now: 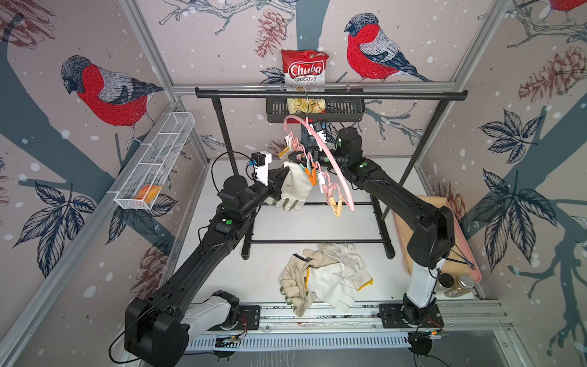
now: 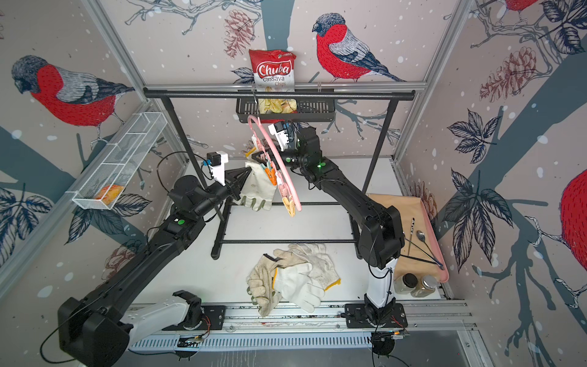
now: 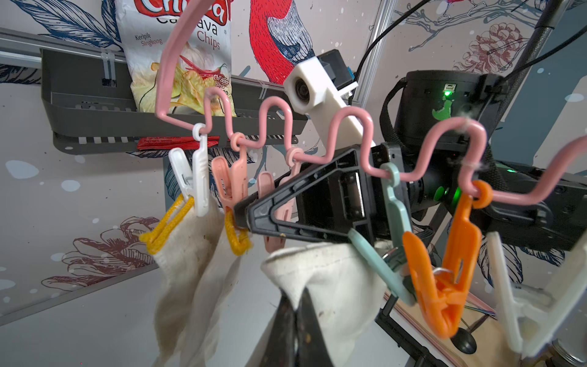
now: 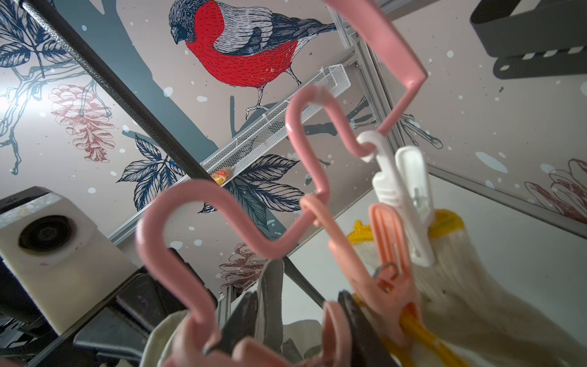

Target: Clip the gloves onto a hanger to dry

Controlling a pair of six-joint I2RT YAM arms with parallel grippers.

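Note:
A pink hanger [image 1: 333, 156] hangs from the black rail with clips along its wavy lower bar. In the left wrist view, a whitish glove with yellow cuff edging [image 3: 189, 257] hangs from a white clip [image 3: 200, 174] and a peach clip [image 3: 231, 177]. My left gripper is shut on the cuff of a second white glove [image 3: 333, 275], which hangs just below the bar. My right gripper has its fingers apart around a pink clip [image 4: 335, 333]; whether they press on it cannot be told. That clip's jaws are hidden in the right wrist view.
Further along the bar hang a mint clip [image 3: 397, 208], an orange clip [image 3: 449, 269] and a white clip [image 3: 532, 299]. More gloves [image 1: 327, 275] lie piled on the table's front. A dark shelf [image 1: 342, 107] holding a chips bag [image 1: 304, 70] is behind the rail.

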